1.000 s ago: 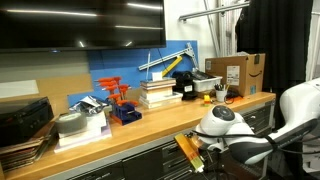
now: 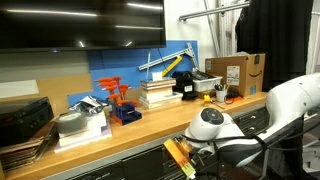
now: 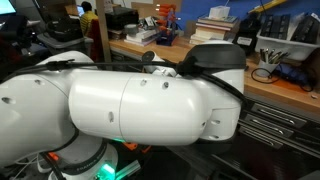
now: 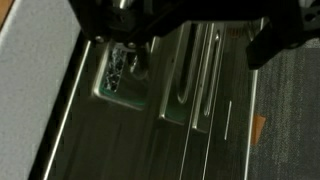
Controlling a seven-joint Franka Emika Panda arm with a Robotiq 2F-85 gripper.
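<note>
In the wrist view my gripper shows two dark fingers set well apart at the top, with no object visible between them. Beyond it lie dark metal drawer fronts (image 4: 120, 140) with recessed pulls, the nearest pull (image 4: 125, 82) lying close to the left finger. Contact with that pull cannot be made out. Exterior view 1 has the white arm (image 2: 240, 148) low before the dark cabinet (image 2: 150, 165), an orange part (image 2: 180, 157) at its end. The arm's large white link (image 3: 150, 105) hides the gripper in exterior view 2.
Above the drawers runs a wooden counter (image 2: 150, 128) carrying stacked books (image 2: 158, 95), a red-and-blue rack (image 2: 122, 108), a cardboard box (image 2: 240, 75) and a white bin. Grey carpet (image 4: 285, 120) borders the cabinet in the wrist view.
The arm's end and its orange part have shifted slightly left and downward in exterior view 1. Objects on the counter have stayed put.
</note>
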